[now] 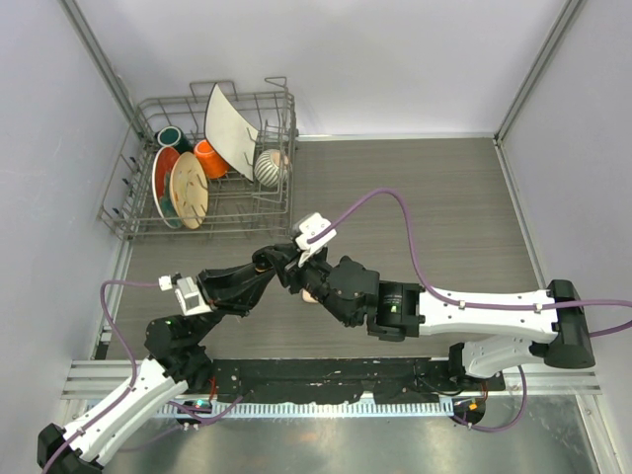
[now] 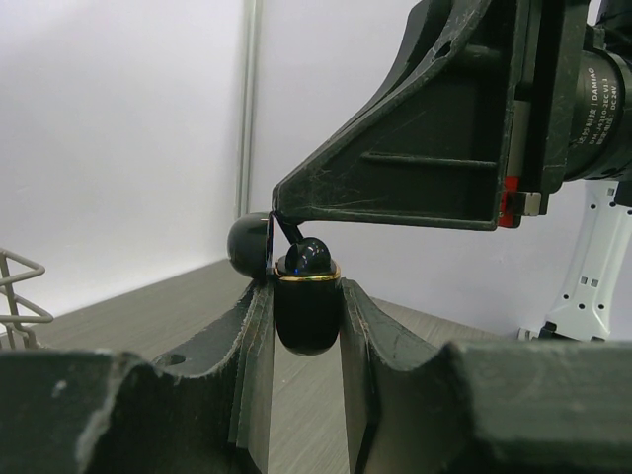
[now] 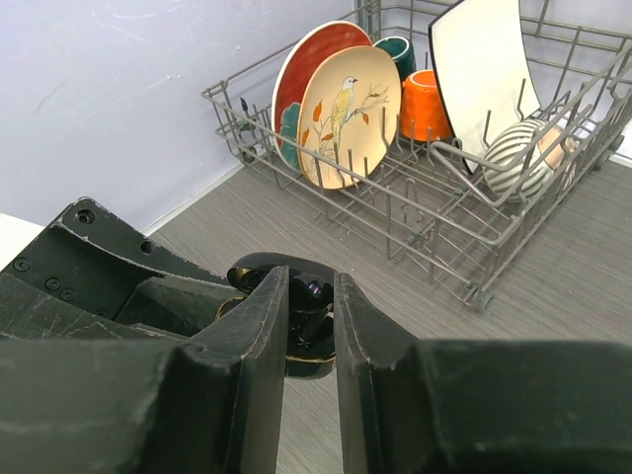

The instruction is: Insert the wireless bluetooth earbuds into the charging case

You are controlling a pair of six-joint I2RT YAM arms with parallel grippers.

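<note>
My left gripper [image 1: 263, 267] is shut on the black, gold-rimmed charging case [image 2: 306, 324], whose raised lid [image 2: 248, 245] shows on the left in the left wrist view. Right above it, the fingertips of my right gripper meet at the case mouth, shut on a glossy black earbud [image 3: 313, 292]. In the left wrist view the earbud's rounded head [image 2: 314, 255] sits at the rim and its thin stem leans up to the right fingertips. How deep it is in its slot is hidden. Case and lid also show beyond the fingers in the right wrist view.
At the back left stands a wire dish rack [image 1: 227, 209] with plates, cups and a striped bowl. A small pale item [image 1: 309, 296] lies partly hidden beneath my right gripper. The grey table [image 1: 425, 212] is clear at the back right.
</note>
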